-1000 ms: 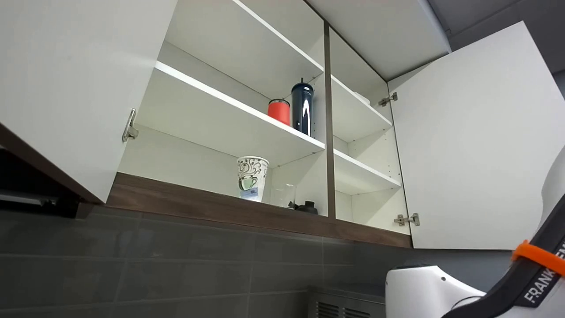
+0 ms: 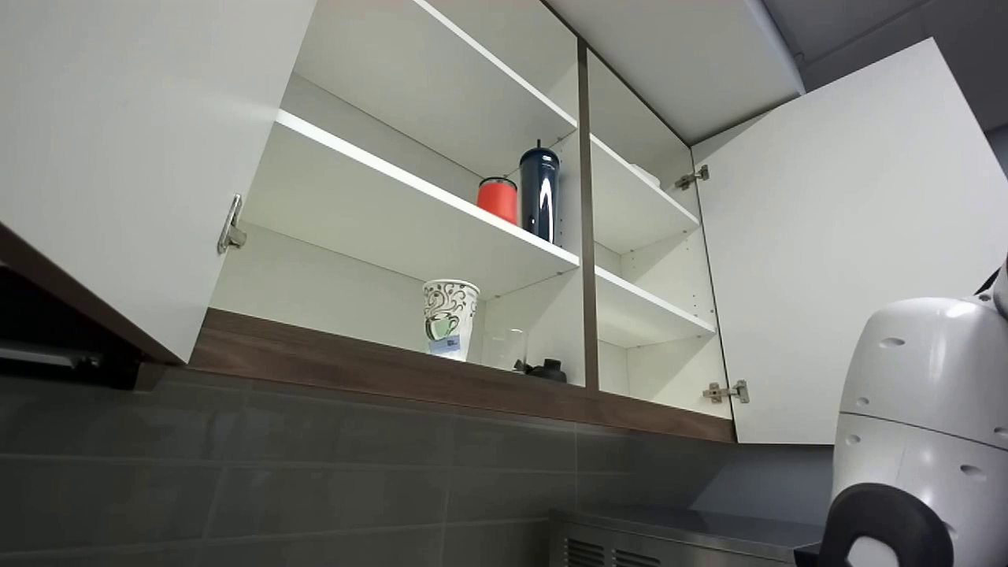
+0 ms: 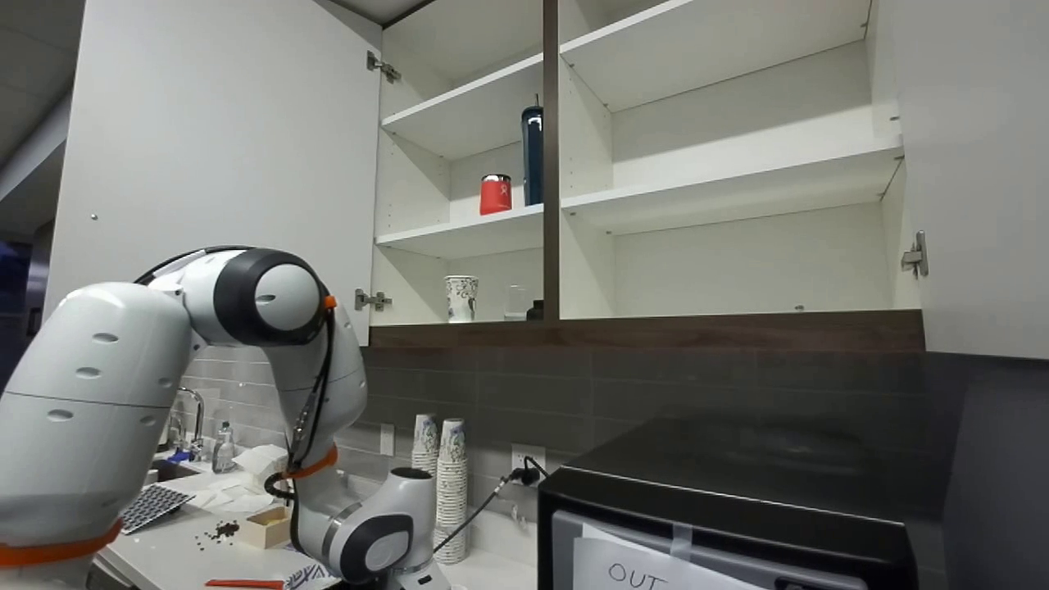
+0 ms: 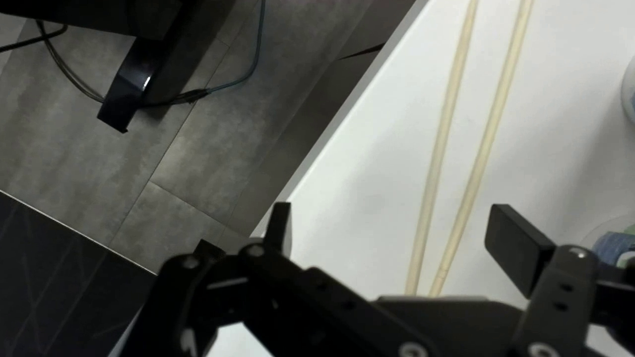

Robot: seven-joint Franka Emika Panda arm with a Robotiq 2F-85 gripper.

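Observation:
In the wrist view my gripper is open, its two dark fingers wide apart above a white counter (image 4: 363, 196). Nothing is between them except the view down onto the counter. Two thin, pale wooden sticks (image 4: 470, 184) lie there side by side, their near ends hidden behind the gripper body. In the second exterior view the arm (image 3: 379, 541) bends down low over the counter, and the gripper itself is out of that picture. The first exterior view shows only part of the arm (image 2: 917, 378) at the right edge.
Above is an open cabinet holding a red tumbler (image 2: 497, 199), a dark bottle (image 2: 540, 197) and a patterned paper cup (image 2: 450, 318). Stacked cups (image 3: 452, 492), a small box (image 3: 265, 528) and a black microwave (image 3: 728, 492) stand below. The counter edge (image 4: 333, 134) drops to the floor.
In the first exterior view, different arm links now show at the right; the white link and orange band seen low at right have left the picture. The cabinet's contents have not moved.

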